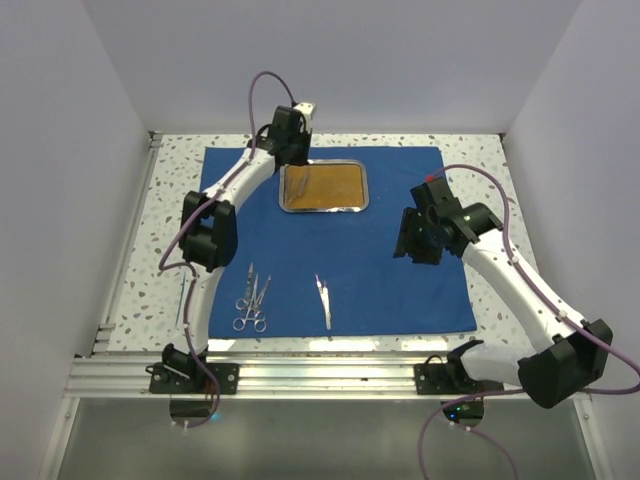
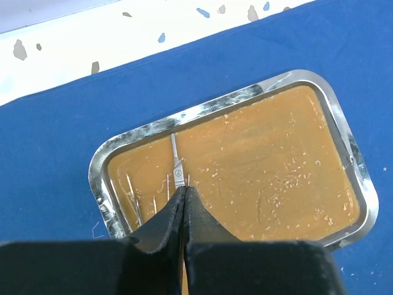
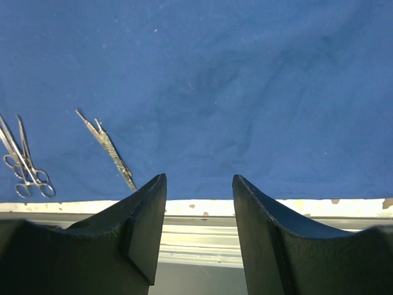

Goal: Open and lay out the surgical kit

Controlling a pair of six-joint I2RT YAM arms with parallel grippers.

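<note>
A silver tray [image 1: 365,182] with a tan bottom sits at the back of the blue cloth. In the left wrist view a slim metal instrument [image 2: 177,161] lies inside it, with thinner instruments [image 2: 135,200] to its left. My left gripper is shut over the tray, its tips overlapping the lower end of the slim instrument in view; nothing shows between them. Scissor-handled clamps [image 1: 251,318] lie at the cloth's front left, and tweezers-like instruments [image 3: 112,152] to their right. Over the cloth's right half, my right gripper is open and empty.
The blue cloth [image 1: 380,290] is bare at centre and right. Speckled table top [image 1: 150,270] borders it, with metal rails [image 1: 330,365] along the front and grey walls around.
</note>
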